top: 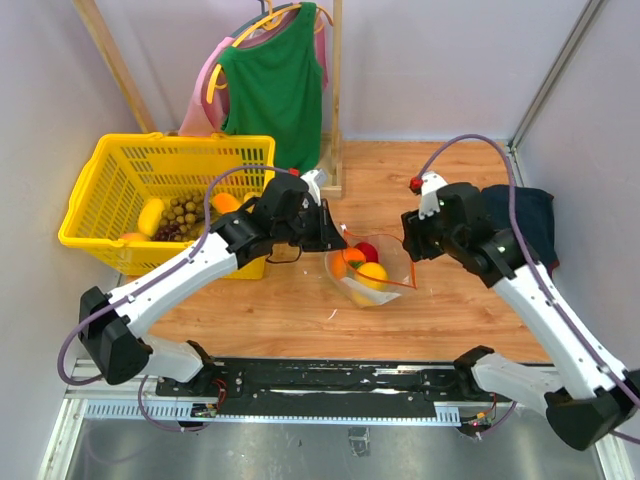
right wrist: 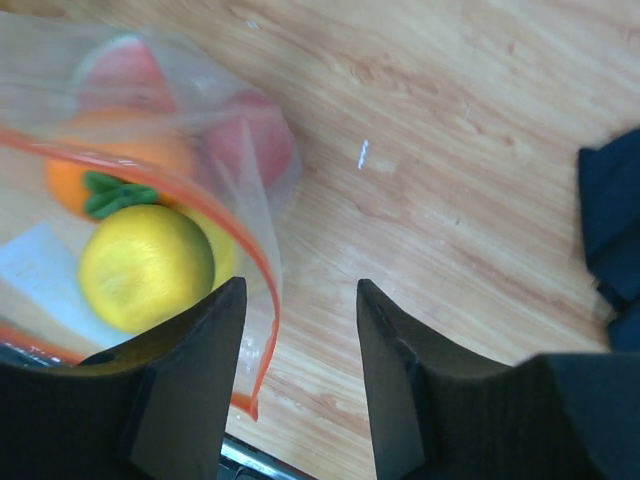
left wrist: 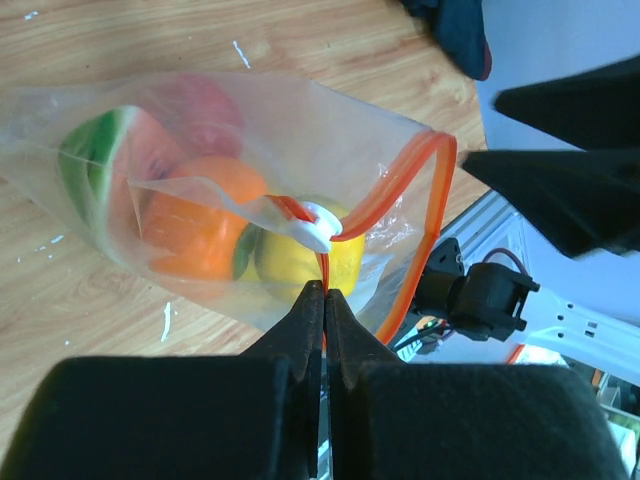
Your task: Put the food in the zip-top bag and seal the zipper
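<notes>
The clear zip bag (top: 348, 290) with orange rim lies on the table, its mouth gaping toward me. Inside are a yellow fruit (right wrist: 145, 268), an orange one (left wrist: 208, 215), a red one (top: 366, 252) and a melon slice (left wrist: 100, 165). My left gripper is shut on the bag's orange rim, just below the white zipper slider (left wrist: 316, 228). To the right of the bag, my right gripper stands open with nothing between its fingers; the loose rim corner hangs beside its left finger (right wrist: 205, 350).
A yellow basket (top: 100, 215) with grapes (top: 184, 215) and other food stands at the left. Dark folded cloth (top: 525, 222) lies at the right, and hanging clothes (top: 280, 90) are behind. Bare table (top: 440, 320) shows in front.
</notes>
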